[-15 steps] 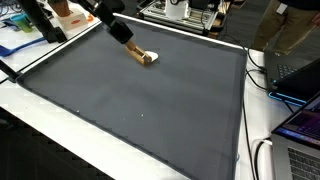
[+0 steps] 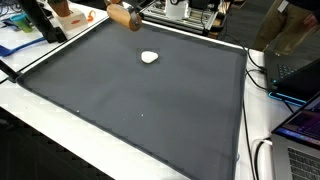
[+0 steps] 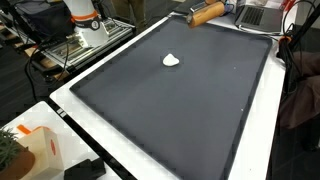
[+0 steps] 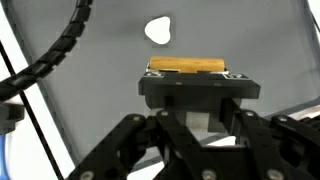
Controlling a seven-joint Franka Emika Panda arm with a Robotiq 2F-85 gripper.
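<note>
A tan wooden cylinder [image 2: 124,15] hangs above the far left part of the dark grey board [image 2: 130,85] in exterior view 1. In exterior view 2 the cylinder [image 3: 207,14] shows near the top edge. My gripper is shut on it; the wrist view shows its tan surface [image 4: 187,65] at the fingers. Most of the gripper is cut off in both exterior views. A small white rounded piece [image 2: 149,57] lies alone on the board, apart from the cylinder; the wrist view shows this white piece [image 4: 158,30] above the gripper.
Most of the board is bare. A laptop [image 2: 300,140] and cables edge the right side in exterior view 1. In exterior view 2 a cactus in a pot [image 3: 14,157] stands at the lower left, and another robot base [image 3: 88,25] at the upper left.
In exterior view 1 the gripper has risen and moved back to the left with the cylinder, away from the white piece. The white piece has stayed in place and now shows fully.
</note>
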